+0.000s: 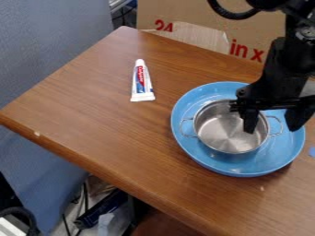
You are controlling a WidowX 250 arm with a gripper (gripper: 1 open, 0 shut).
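A steel pot (pixel 227 135) with two wire handles sits on a light blue plate (pixel 207 94) at the right of the table. My black gripper (pixel 256 112) is low over the pot's right back part, its fingers apart, one over the pot's inside and the other out past the rim to the right. It is open and not holding the rim. A toothpaste tube (pixel 142 81) lies upright in the view, to the left of the plate at the back.
A cardboard box (pixel 209 20) stands behind the table. The left and front parts of the table are clear. Cables and clutter lie below the table's left edge.
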